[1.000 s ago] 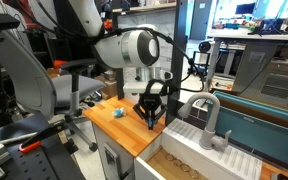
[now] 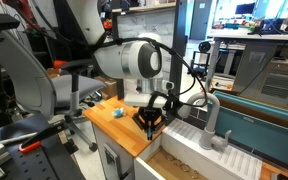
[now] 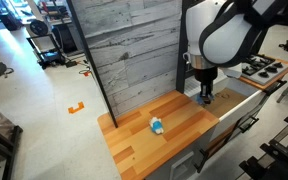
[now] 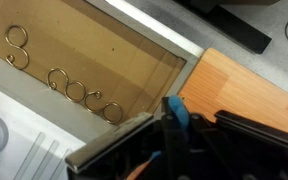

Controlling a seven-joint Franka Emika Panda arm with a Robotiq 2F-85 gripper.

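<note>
In the wrist view my gripper is shut on a small blue object, most of which is hidden by the dark fingers. It sits over the boundary between the wooden worktop and an open drawer. Exterior view 1 has the gripper low over the right part of the worktop, beside the drawer. From the other side, the gripper shows near the drawer's corner; whether the held object touches anything cannot be told.
Several curled metal hooks lie on the floor of the open drawer. Another blue-and-white item rests on the worktop, away from the gripper. A grey faucet rises to the right of the arm. Much of the worktop is bare.
The arm has leaned a little to the left and lower in exterior view 1, and the gripper has shifted slightly with it. The blue-and-white item on the worktop has stayed put.
</note>
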